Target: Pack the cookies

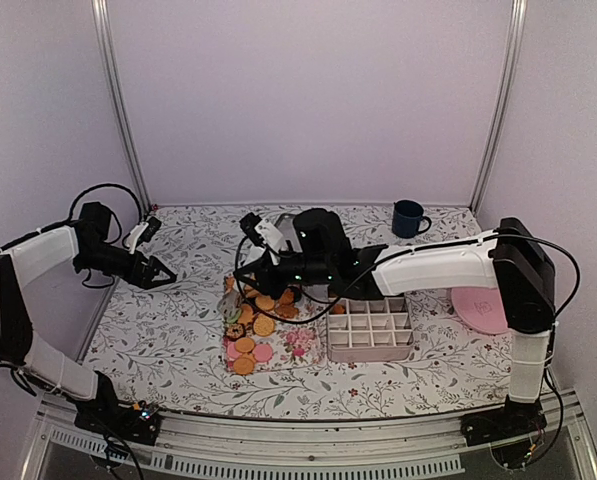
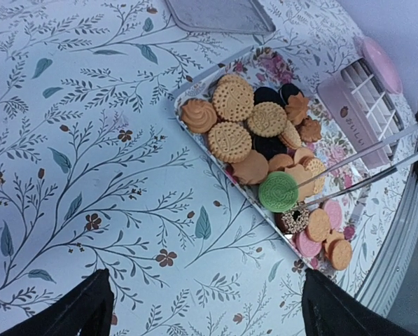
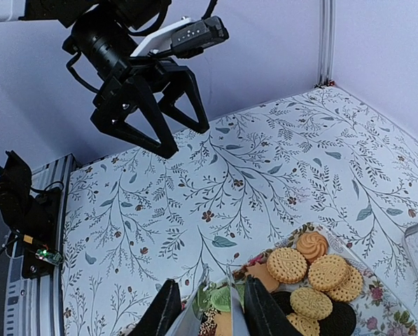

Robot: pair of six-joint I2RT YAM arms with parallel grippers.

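Round, flower-shaped and dark cookies lie mixed on a floral tray [image 2: 194, 85]. Among them is a green cookie [image 2: 278, 192] near the tray's left edge. The long thin fingers of my right gripper reach down over this cookie, parted, with green showing between them. Whether they touch it I cannot tell. To the right of the tray stands a pink box [image 1: 368, 353] with white compartments; a brown cookie [image 1: 338, 309] shows in it, and the right arm hides its back part. My left gripper [image 1: 165, 250] hangs open and empty over the table's left side.
A dark blue mug [image 1: 408, 219] stands at the back right, and a pink lid [image 1: 480, 309] lies right of the box. Behind the tray is a grey tray [image 2: 223, 15]. The patterned table is bare on the left.
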